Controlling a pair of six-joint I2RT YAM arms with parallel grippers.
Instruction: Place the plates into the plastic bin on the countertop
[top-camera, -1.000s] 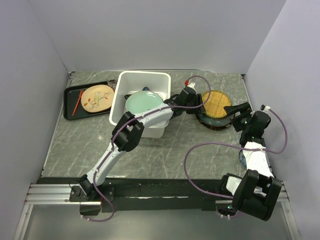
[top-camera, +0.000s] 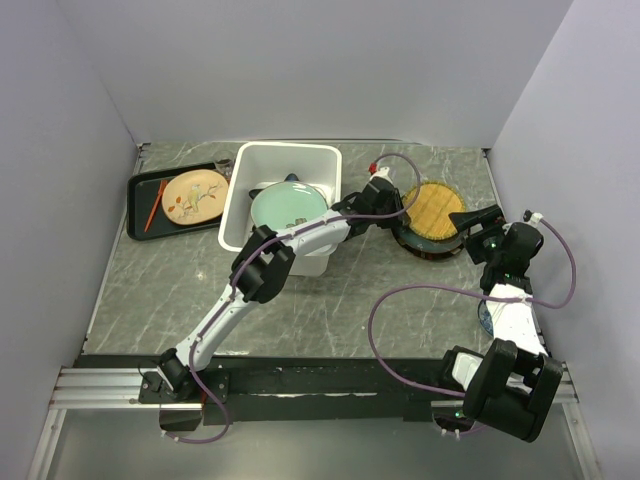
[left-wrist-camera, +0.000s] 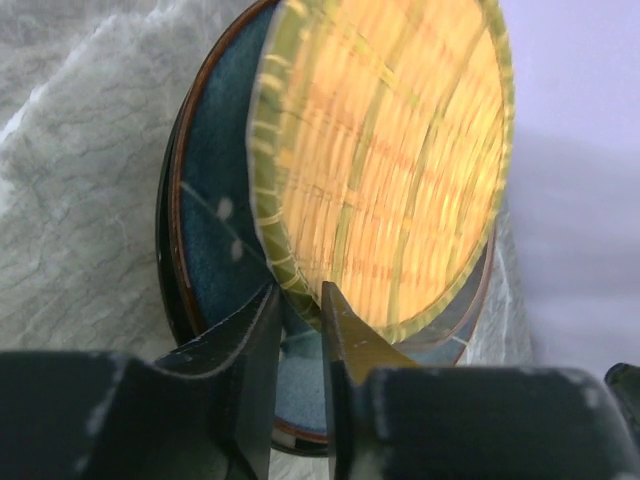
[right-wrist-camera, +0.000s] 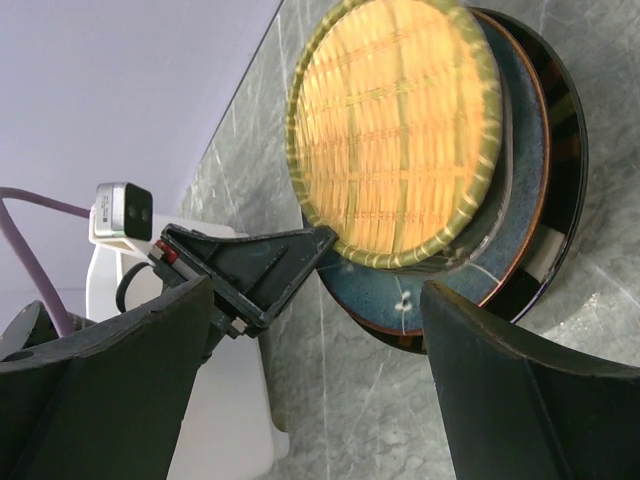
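A stack of plates sits at the back right: a round woven yellow plate (top-camera: 432, 207) on a dark blue plate (left-wrist-camera: 215, 170) with a black one beneath. My left gripper is at the woven plate's near-left rim, fingertips close together on or beside it; whether they grip it is unclear. My right gripper stands open at the stack's right side, nothing seen between its fingers. The white plastic bin (top-camera: 235, 160) stands left of the stack, holding a pale green plate (top-camera: 280, 207), partly under my left arm.
A black tray (top-camera: 150, 225) with a patterned plate and orange utensils lies at the left. Another blue plate (top-camera: 484, 318) is partly hidden under the right arm. Walls bound the counter at back and sides; the front middle is clear.
My left gripper has shifted very slightly down at the rim of the stack. The right arm and the plates look the same.
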